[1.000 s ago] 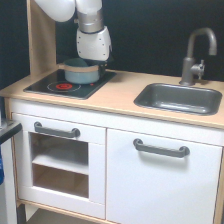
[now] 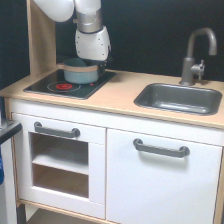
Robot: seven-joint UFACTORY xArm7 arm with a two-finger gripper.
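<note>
A grey-green pot (image 2: 82,76) stands on the black cooktop (image 2: 93,88) at the back left of the counter, with a tan-coloured part at its upper left. My white arm comes down from the top edge, and its gripper (image 2: 99,65) is close above and behind the pot's right side. The fingers are too small and too hidden to tell whether they are open or shut. Whether they touch the pot is unclear as well.
A sink (image 2: 178,98) with a grey faucet (image 2: 196,60) takes up the counter's right side. Bare wooden counter (image 2: 120,95) lies between cooktop and sink. Below are a white oven door (image 2: 95,134) and a cupboard door (image 2: 160,185), both with grey handles.
The arm and its hand have shifted slightly to the left. The pot shows no clear movement.
</note>
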